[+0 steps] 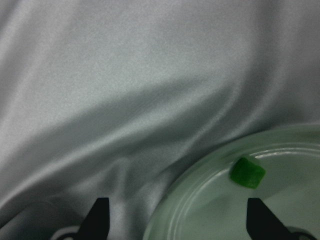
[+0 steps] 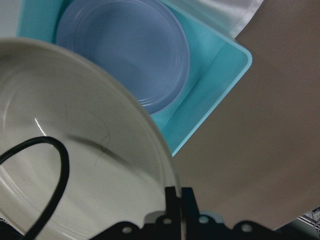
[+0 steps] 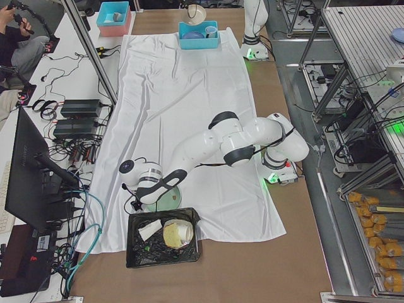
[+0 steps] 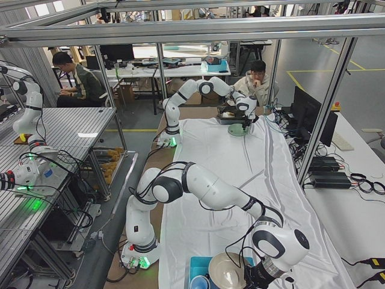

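A pale green plate (image 3: pixel 169 199) lies on the white cloth beside the black bin, with a small green piece (image 1: pixel 247 173) on it. My left gripper is over the plate's edge, open, nothing between its fingers. At the far end, my right gripper is shut on the rim of a cream bowl (image 2: pixel 75 150), held above a turquoise tray (image 2: pixel 215 90) that contains a blue dish (image 2: pixel 125 60) and a blue cup (image 4: pixel 198 282).
A black bin (image 3: pixel 136 246) with white and yellow items stands at the near end. The middle of the cloth (image 3: pixel 183 88) is clear. A monitor (image 3: pixel 31 183) and cables line the left side.
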